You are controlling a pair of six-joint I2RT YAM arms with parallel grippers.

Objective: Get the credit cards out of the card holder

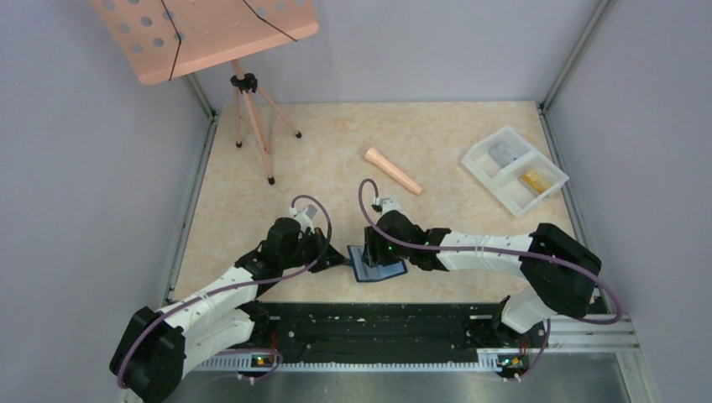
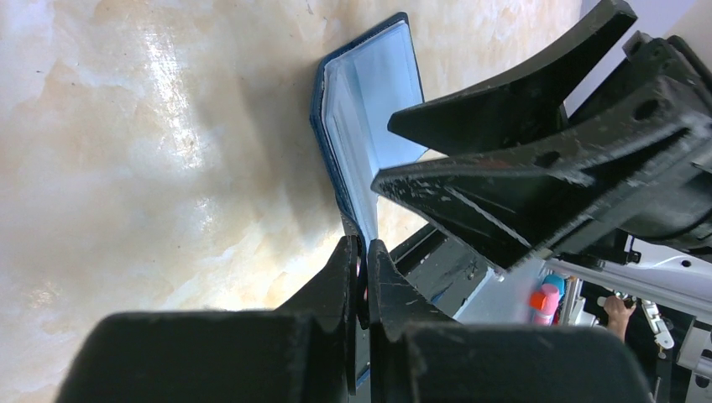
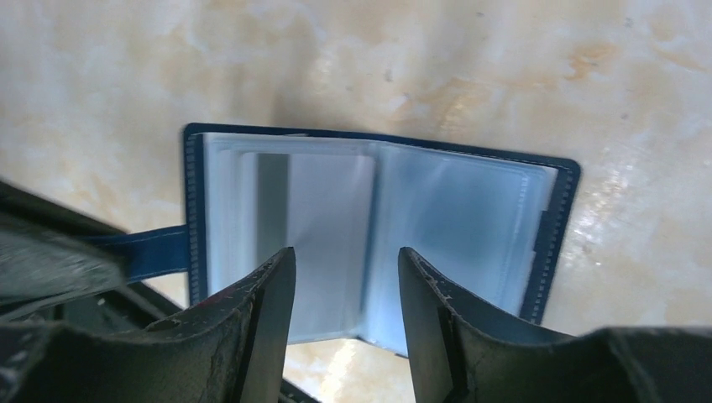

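An open dark-blue card holder (image 1: 362, 270) with clear plastic sleeves lies near the table's front edge. My left gripper is shut on the holder's edge at its strap (image 3: 155, 250). My right gripper is over the sleeves, its fingertips apart, one near each page; nothing shows held between them. In the right wrist view the left sleeves (image 3: 319, 218) look pale, with a grey strip; whether cards are inside I cannot tell.
A pink cylinder (image 1: 392, 171) lies behind the grippers. A white two-compartment tray (image 1: 479, 173) stands at the back right, and a pink easel (image 1: 253, 117) at the back left. The table between them is mostly clear.
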